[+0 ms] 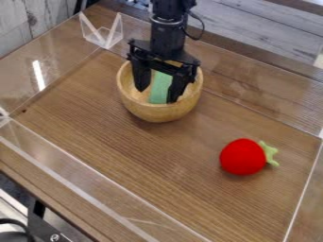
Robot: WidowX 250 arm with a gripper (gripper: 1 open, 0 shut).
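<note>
The black gripper (164, 68) hangs over a tan wooden bowl (159, 106) at the upper middle of the table, its open fingers lowered inside the bowl on either side of a green block (161, 89). Whether they touch the block cannot be told. A red round object with a green top, like a tomato or strawberry (243, 158), lies at the right.
A clear plastic piece (101, 30) stands at the back left. The wooden table (127, 180) is bare in front and on the left, with edges at the left and right.
</note>
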